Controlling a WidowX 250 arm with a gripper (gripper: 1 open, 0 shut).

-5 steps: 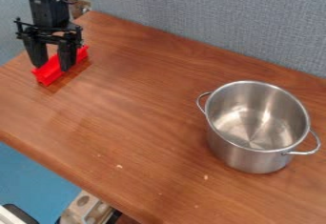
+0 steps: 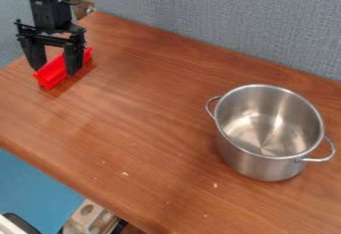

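My black gripper is at the upper left, lowered over a red oblong object lying on the wooden table. Its two dark fingers straddle or stand just above the red object; whether they touch it or hold it I cannot tell.
A large steel pot with two handles stands on the right of the table. The middle of the table is clear. A grey wall runs along the back, and the table's edge is at the lower left.
My gripper has shifted very slightly at the upper left; the red object and the pot appear unmoved.
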